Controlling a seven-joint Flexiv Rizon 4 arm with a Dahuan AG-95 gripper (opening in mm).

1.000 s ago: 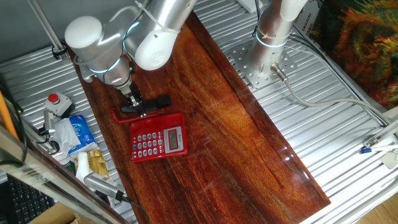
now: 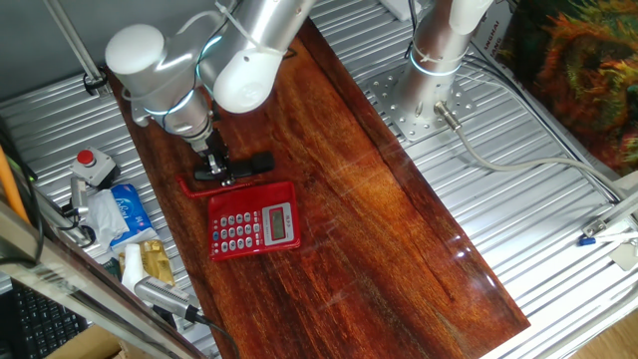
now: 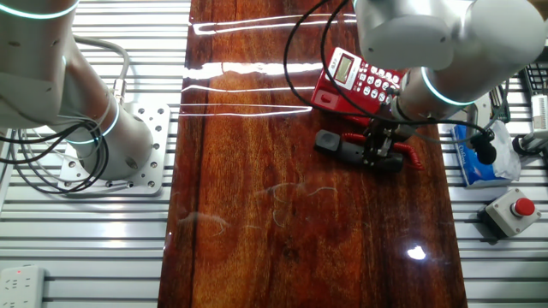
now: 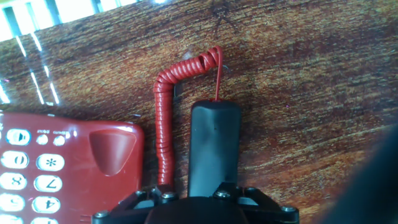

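A red desk phone with a keypad and small display lies on the glossy wooden table; the wrist view shows part of its keypad. Beside it rests its black handset, flat on the wood, with a coiled red cord running from its end. My gripper is down at the handset, over its middle. In exterior view 2 the gripper covers part of the handset. The fingertips are dark against the dark handset, so whether they grip it cannot be told.
Bare wood stretches away from the phone on the display side. A blue tissue pack and a red-topped button box stand off the table's edge. The base of my own arm is mounted on the slatted metal surface.
Over the last second my arm and gripper have shifted very slightly at the handset. Phone and handset lie in the same place.
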